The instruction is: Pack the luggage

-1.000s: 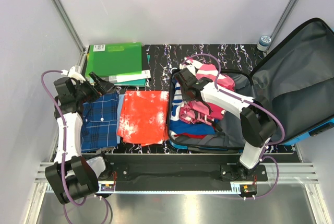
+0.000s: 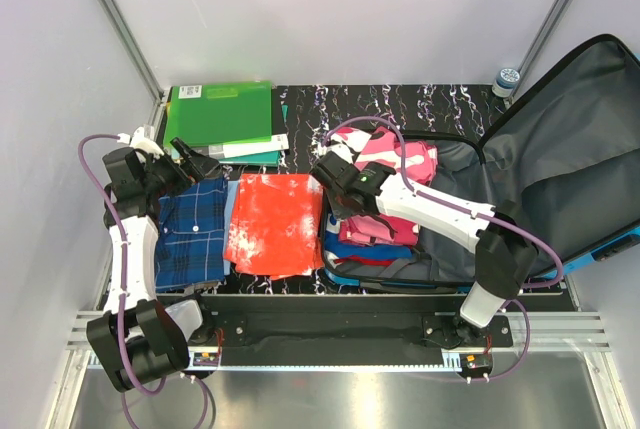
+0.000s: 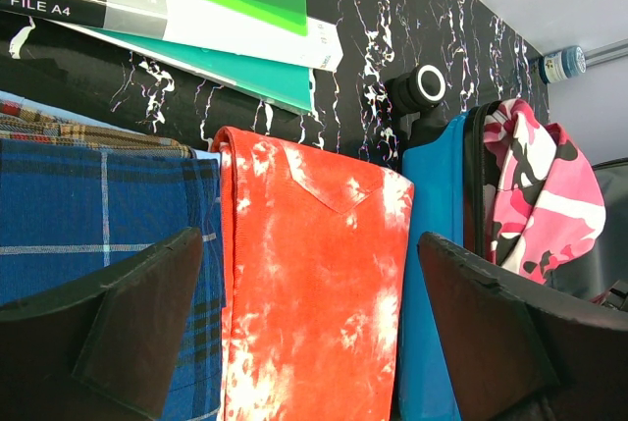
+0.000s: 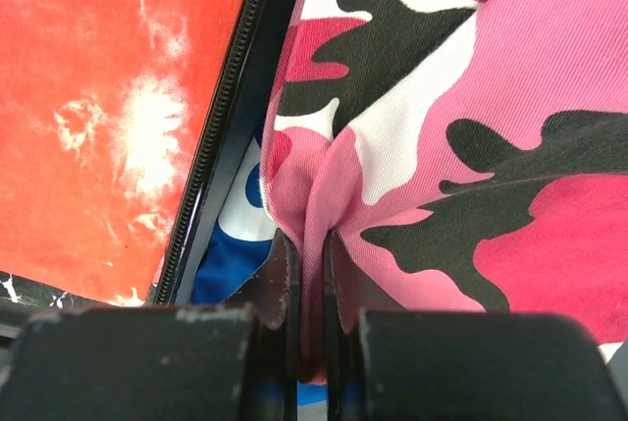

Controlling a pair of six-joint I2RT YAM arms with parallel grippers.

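Note:
Across the left half of the open suitcase [image 2: 452,264] lies a pink camouflage garment [image 2: 392,231], partly hidden by my right arm. My right gripper is shut on a pinched fold of that garment, close to the suitcase's zippered left edge. Blue and white clothing [image 4: 245,220] shows beneath the fold. Outside the case, a red and white tie-dye garment [image 2: 272,219] lies folded flat, with a blue plaid garment [image 2: 190,234] to its left. My left gripper hangs open above these two, nothing between its fingers.
Green folders and files [image 2: 220,114] are stacked at the back left. The raised lid [image 2: 570,139] stands on the right. A small jar [image 2: 506,81] sits at the back right; bare marbled table [image 2: 400,104] lies behind the suitcase.
My right gripper has moved left toward the suitcase's left edge, drawing the pink camouflage garment with it over the blue clothing. The left arm has stayed still.

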